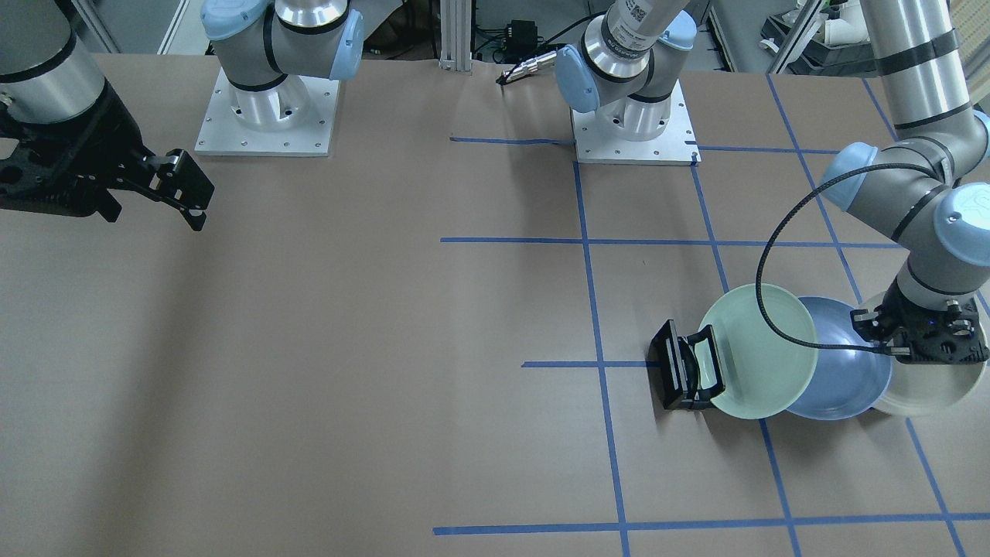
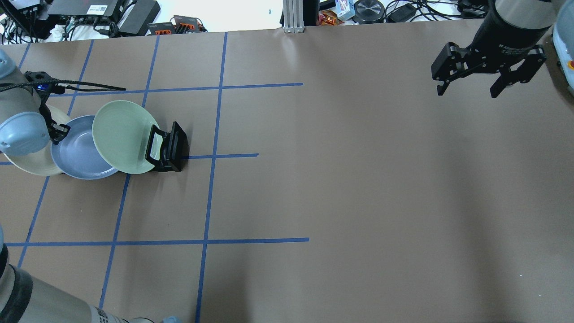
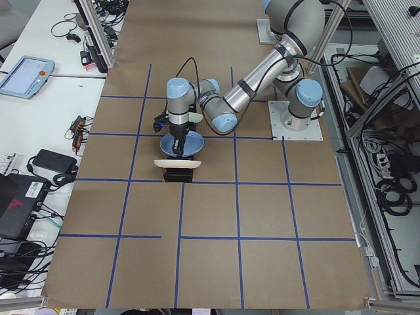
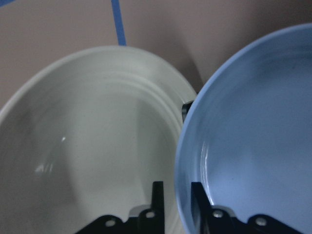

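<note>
A pale green plate (image 1: 756, 367), a blue plate (image 1: 840, 381) and a white plate (image 1: 928, 390) stand tilted in a row in a black rack (image 1: 677, 371). My gripper hangs low over the blue and white plates, its fingers parted either side of the blue plate's rim in the left wrist view: one in front of the white plate, the other over the blue one. Nothing shows clamped between them.
Another arm's black gripper (image 2: 487, 67) hangs at the far side of the table. More arm bases (image 1: 269, 130) stand at the back. The middle of the table (image 2: 350, 177) is clear.
</note>
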